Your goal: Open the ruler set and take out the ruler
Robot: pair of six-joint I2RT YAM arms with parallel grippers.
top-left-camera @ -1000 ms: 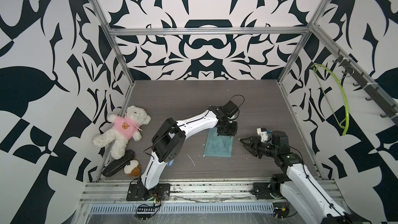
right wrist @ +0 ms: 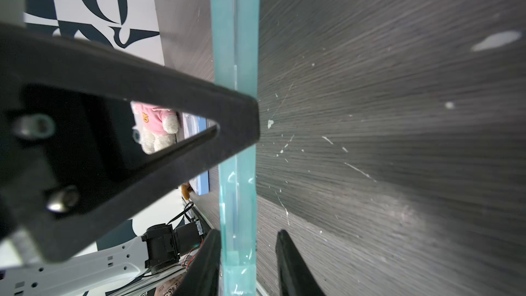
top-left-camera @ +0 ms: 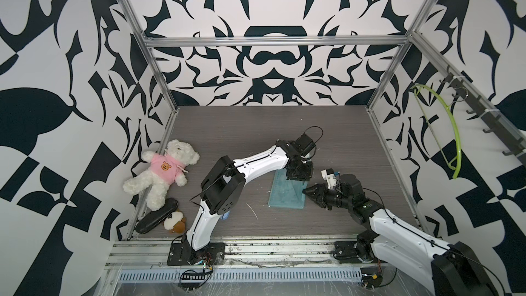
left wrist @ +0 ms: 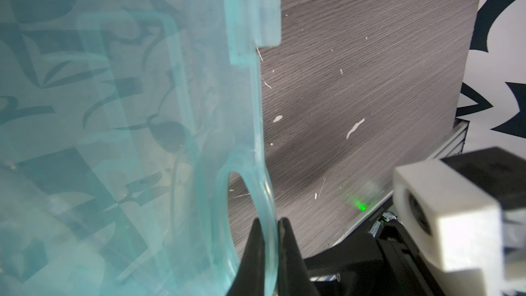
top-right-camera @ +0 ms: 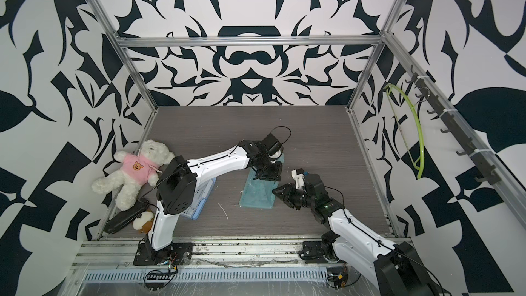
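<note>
The translucent teal ruler set case (top-left-camera: pixel 286 194) stands over the middle front of the table, its face toward me and its narrow edge (right wrist: pixel 236 202) running upright through the right wrist view. My left gripper is shut on the case's handle end. My right gripper has its fingers part open, one to each side of the case's near end in the right wrist view, at the case's right side in the top views. Whether it touches the case is hard to tell. No ruler can be told apart inside the case.
A white teddy bear (top-left-camera: pixel 160 172), a black pouch (top-left-camera: pixel 156 216) and a small brown-white plush (top-left-camera: pixel 174 221) lie at the left. A blue-edged object (top-right-camera: pixel 198 202) sits behind the left arm. The back of the table (top-left-camera: pixel 246 120) is clear.
My right gripper has moved left and slightly down to the case's edge since a second ago. The case's lower end shifted slightly. The left arm is almost still.
</note>
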